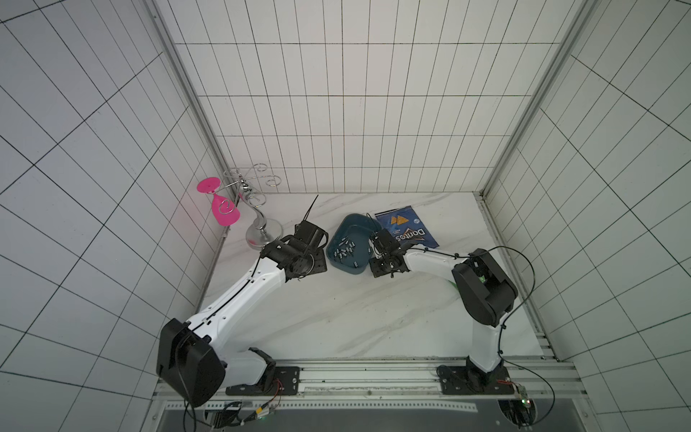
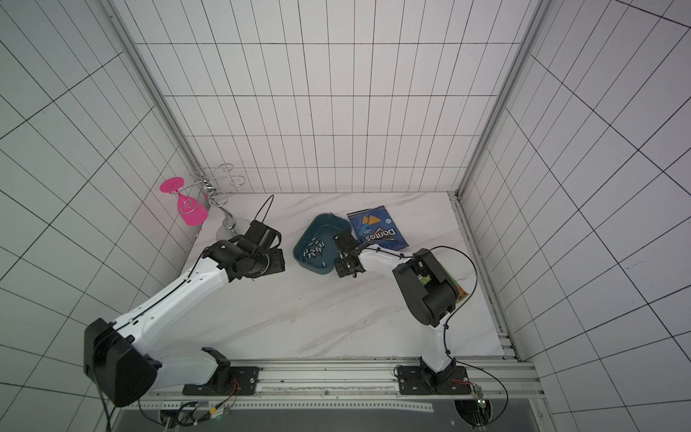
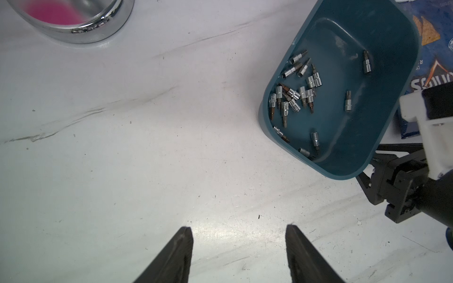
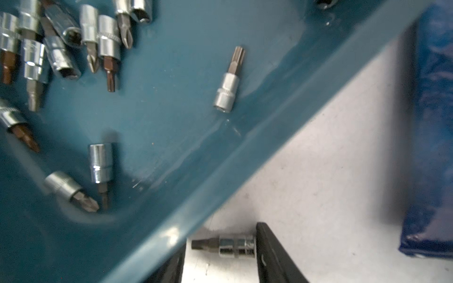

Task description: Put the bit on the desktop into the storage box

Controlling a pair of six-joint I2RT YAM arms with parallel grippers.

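Note:
One silver bit with a dark tip lies lengthwise between the fingertips of my right gripper, just outside the near wall of the storage box. Its socket end meets the right-hand finger; whether both fingers press on it, I cannot tell. The teal storage box stands on the desktop, with several bits inside, mostly clustered toward its left side. Over bare desktop, left of the box, my left gripper is open, nothing between its fingers.
A blue chip bag lies behind and right of the box. At the back left stands a chrome rack with a pink glass. The desktop front is clear. The right arm's gripper is close against the box wall.

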